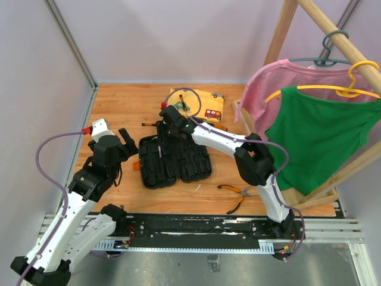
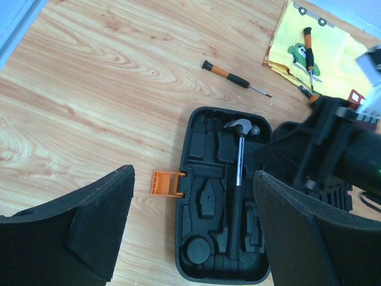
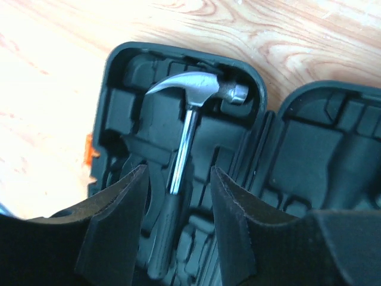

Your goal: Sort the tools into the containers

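The hammer (image 2: 239,173) lies in the left half of the open black toolbox (image 2: 184,232), its silver head at the far end. Above it my right gripper is open, and a gap separates its fingers from the hammer. My left gripper stands open and empty, left of the box. An orange-and-black screwdriver (image 2: 229,74) rests on the table beyond the box. Another screwdriver (image 2: 308,50) is on the yellow cloth (image 2: 283,44). Orange-handled pliers (image 1: 239,196) lie on the table at the right front.
Right of the table stands a wooden rack (image 1: 321,202) with a pink garment (image 1: 262,95) and a green garment (image 1: 321,131) hanging from it. The toolbox's orange latch (image 2: 164,183) sticks out to the left. Bare wood lies left of the box.
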